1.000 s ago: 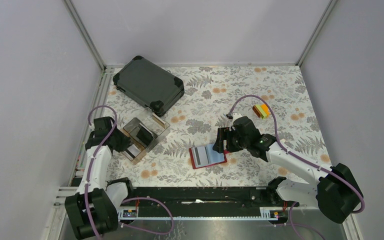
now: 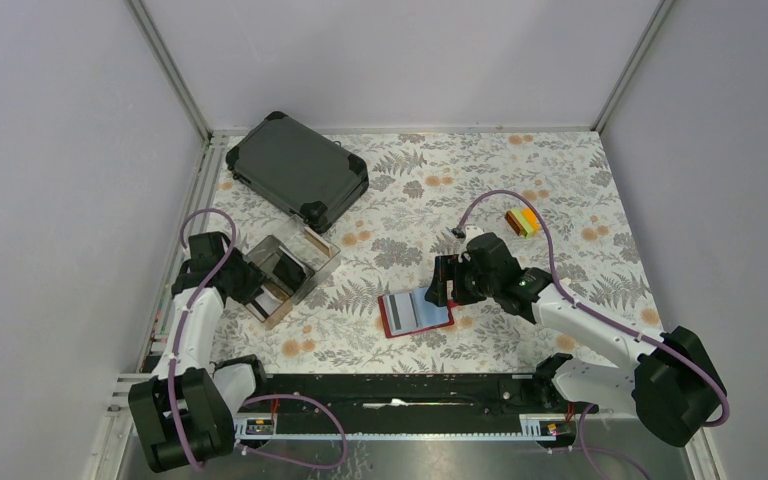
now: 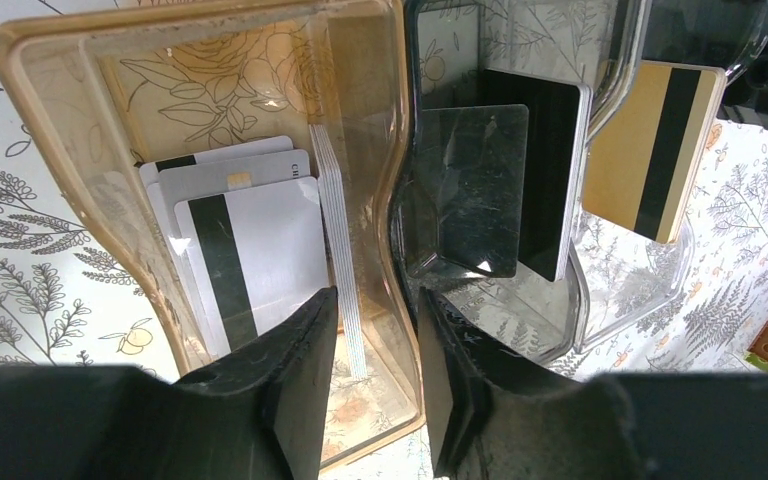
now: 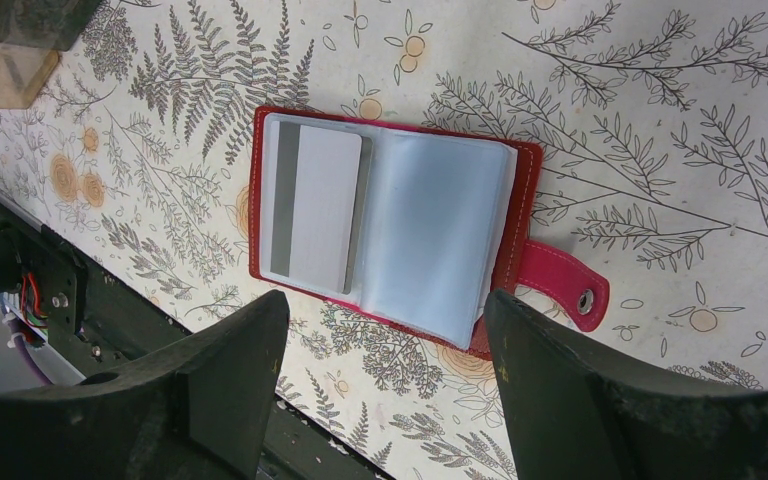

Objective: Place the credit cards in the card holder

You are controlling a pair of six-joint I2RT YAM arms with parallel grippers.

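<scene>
White cards point(image 3: 250, 260) lie in a tan clear bin point(image 3: 110, 220), beside a stack of white cards on edge point(image 3: 334, 215) along the bin's inner wall. My left gripper is part open over that wall, its fingers on either side of the stack's near end and the rim; whether they touch is unclear. Lying open on the table is the red card holder point(image 4: 536, 190); a white card point(image 4: 325, 205) sits on its left page, and the clear right page point(image 4: 435, 225) shows no card. Nothing is between the fingers of my open right gripper, above the holder's near side.
Dark cards point(image 3: 550, 170) and gold cards point(image 3: 650, 150) stand in neighbouring compartments. A black case point(image 2: 298, 165) lies behind the bins, and several coloured blocks point(image 2: 525, 222) are at the right. Bare table lies between the bins and the holder.
The left gripper has shifted slightly over the tan bin, forward and to the right, covering a little more of the cards. My right arm, the holder and the bins look unmoved.
</scene>
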